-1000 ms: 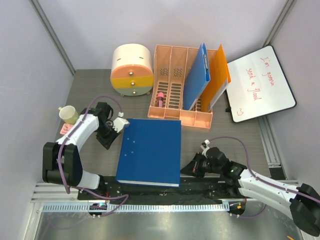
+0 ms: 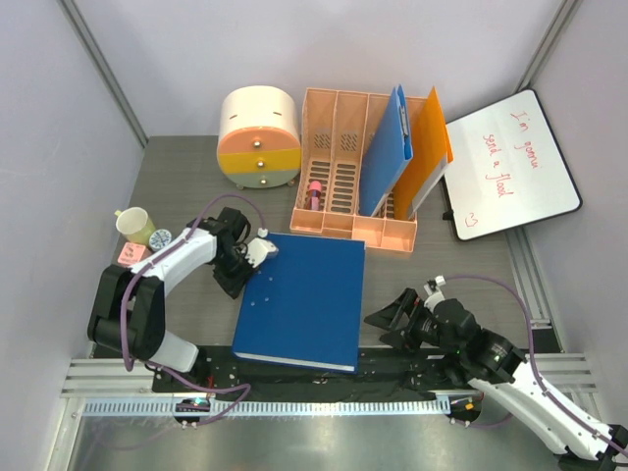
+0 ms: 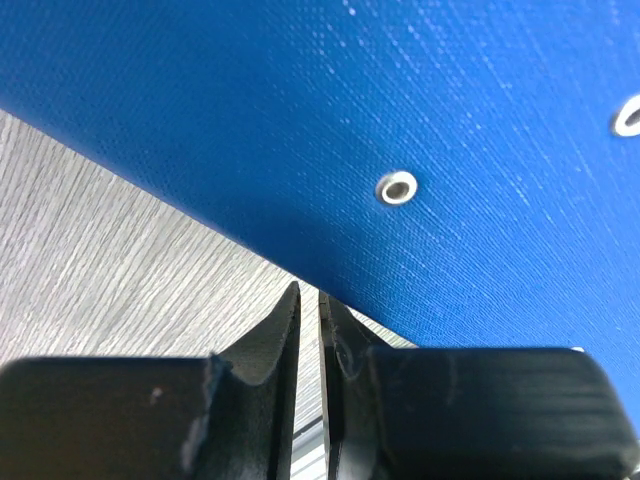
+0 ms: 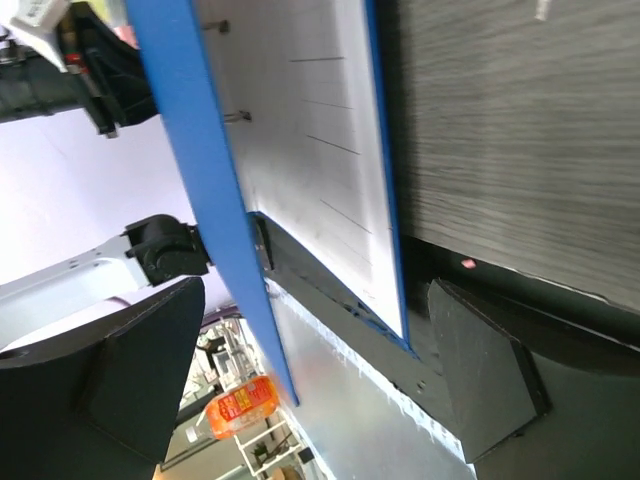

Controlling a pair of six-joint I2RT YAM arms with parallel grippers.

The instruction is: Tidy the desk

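Note:
A closed blue binder (image 2: pixel 302 299) lies flat at the desk's front middle, its spine with metal rings along the left side. Against that left side is my left gripper (image 2: pixel 238 287); in the left wrist view its black fingers (image 3: pixel 262 350) stand a narrow gap apart beside the binder's blue edge (image 3: pixel 250 225), nothing seen between them. Just right of the binder's lower right edge, my right gripper (image 2: pixel 373 329) is open. In the right wrist view, the binder's open side, with its blue covers (image 4: pixel 215 170) and white inside (image 4: pixel 325 150), faces the wide-spread fingers.
A peach organizer (image 2: pixel 339 231) at the back holds a blue folder (image 2: pixel 383 157), an orange folder (image 2: pixel 427 147) and a pink item (image 2: pixel 314 196). A small drawer box (image 2: pixel 257 128) stands beside it, a whiteboard (image 2: pixel 510 167) leans right, and a mug (image 2: pixel 135 226) stands left.
The binder has shifted slightly right, along with my left gripper beside it. My right gripper has moved right and its fingers have spread open.

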